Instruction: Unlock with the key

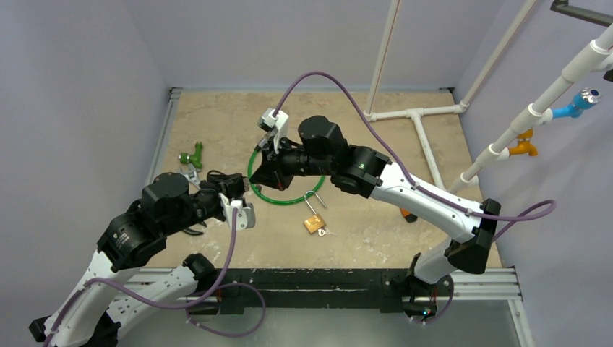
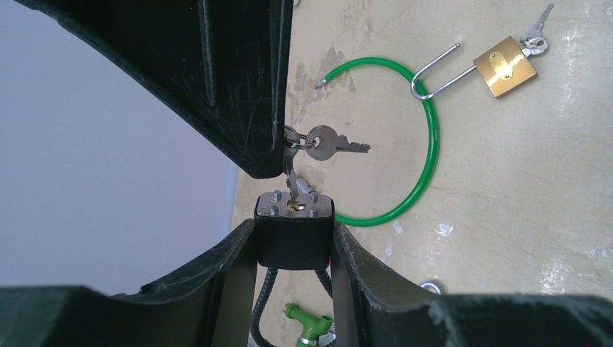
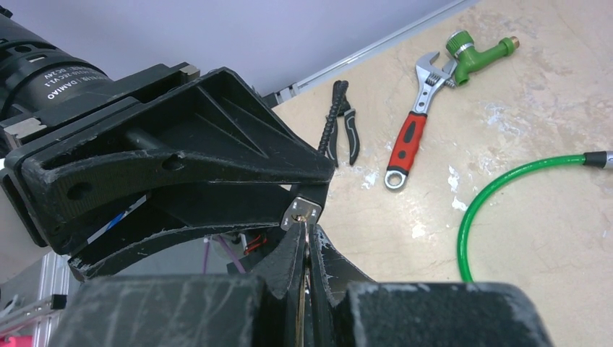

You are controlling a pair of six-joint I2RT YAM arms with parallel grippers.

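My left gripper is shut on the black head of a cable lock, its metal face with keyhole upward. A silver key stands upright at that keyhole; a second key hangs from the same ring. My right gripper is shut at the keys, its fingertips beside the lock's face; how firmly it grips the key is hard to see. In the top view the two grippers meet left of centre, above the board. The lock's braided cable hangs below.
On the board lie a green hose, a brass padlock with keys, a wrench, pliers and a green fitting. White pipes with taps stand at the right.
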